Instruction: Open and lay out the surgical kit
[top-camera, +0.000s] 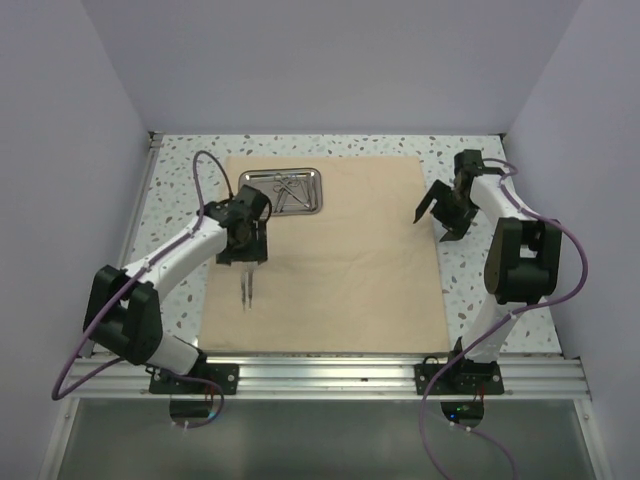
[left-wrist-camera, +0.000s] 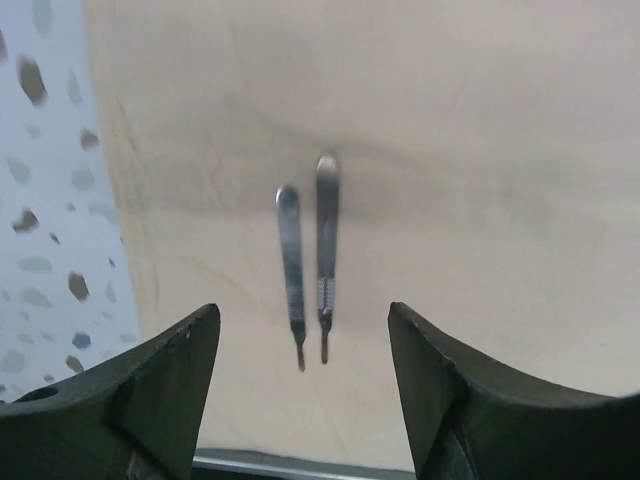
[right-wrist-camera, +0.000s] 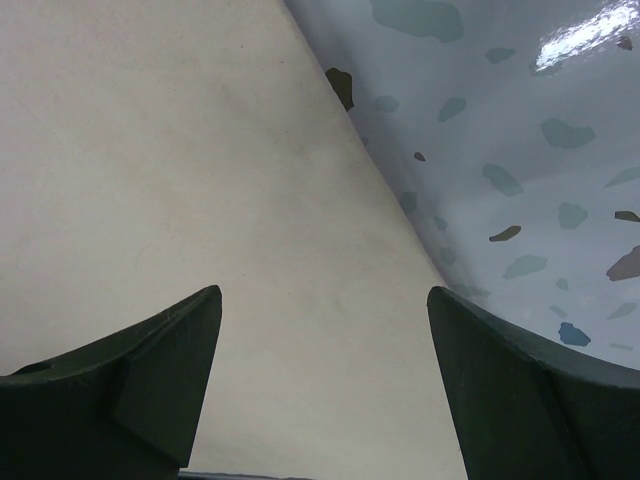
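Note:
Two slim steel instruments, a shorter one and a longer one, lie parallel on the beige cloth. My left gripper is open just behind them, empty, with both visible between and beyond its fingers in the left wrist view. The steel tray at the back left holds several scissor-like and straight instruments. My right gripper stands open and empty over the cloth's right edge.
Speckled table surface borders the cloth on the sides and back. The middle and right of the cloth are bare. A metal rail runs along the front.

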